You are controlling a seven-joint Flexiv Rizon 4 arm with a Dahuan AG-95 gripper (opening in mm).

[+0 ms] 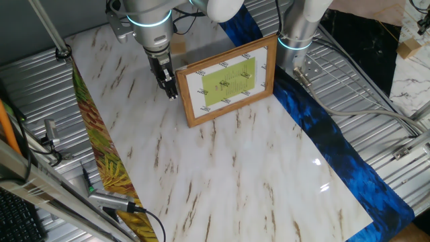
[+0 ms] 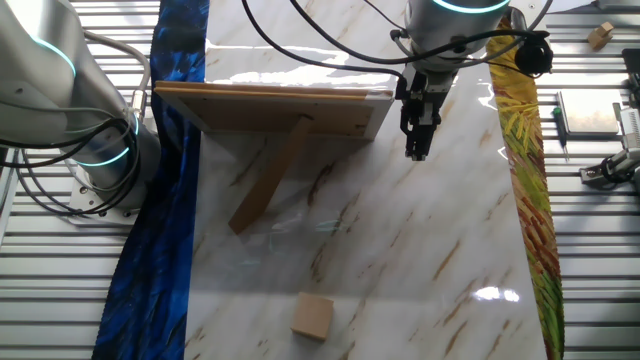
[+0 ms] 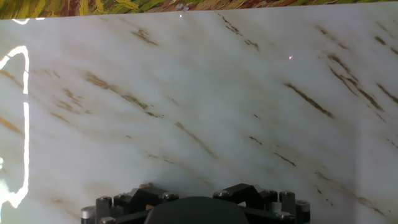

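Observation:
My gripper (image 1: pixel 172 98) points downward over the marble-patterned table, beside the near end of a standing wooden picture frame (image 1: pixel 185 101). In exterior view 2, the gripper (image 2: pixel 416 156) hangs just past the end of the frame's back (image 2: pixel 290 112), with a small sideways gap at the fingertips. A wooden prop leg (image 2: pixel 268 182) slants from that back down to the table. The wrist view catches dark finger parts (image 3: pixel 239 194) along its bottom edge and only bare table beyond. No object shows in the grip, but how far the gripper's fingers stand apart is unclear.
A small wooden block (image 2: pixel 312 316) lies on the table behind the frame. Blue cloth (image 1: pixel 322 144) runs along one table edge and yellow-green cloth (image 1: pixel 111 165) along the other. My own arm's base (image 1: pixel 295 44) stands beyond the blue cloth. The table before the frame is clear.

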